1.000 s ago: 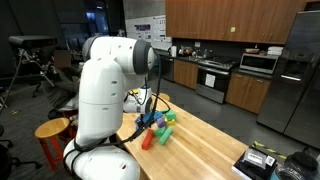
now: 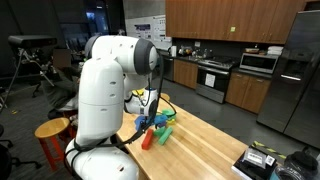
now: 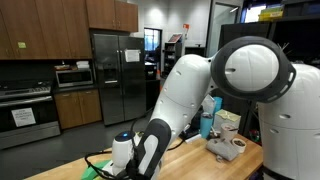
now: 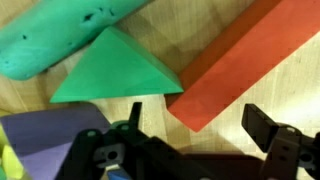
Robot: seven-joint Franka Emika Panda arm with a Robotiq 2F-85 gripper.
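In the wrist view a red-orange bar (image 4: pixel 240 65) slants from the upper right toward the middle, its near end beside a green triangular block (image 4: pixel 115 72). A rounded green piece (image 4: pixel 60 35) lies at the upper left, and a purple block (image 4: pixel 55 140) sits at the left. My gripper is open, its two fingers apart, with the bar's near end showing above and between them. In exterior view 1 the red bar (image 2: pixel 148 139) and a green block (image 2: pixel 165 136) rest on the wooden table, close to the arm.
Some yellow (image 4: pixel 12 164) shows at the wrist view's left edge. The wooden table (image 2: pixel 205 150) is clear to the right of the blocks in exterior view 1. A boxed device (image 2: pixel 256 162) stands at its far right. Exterior view 2 shows several items, including a grey object (image 3: pixel 226 148), near the arm's base.
The gripper end of my arm has shifted slightly near the blocks. The red bar and the green block beside it look unmoved.
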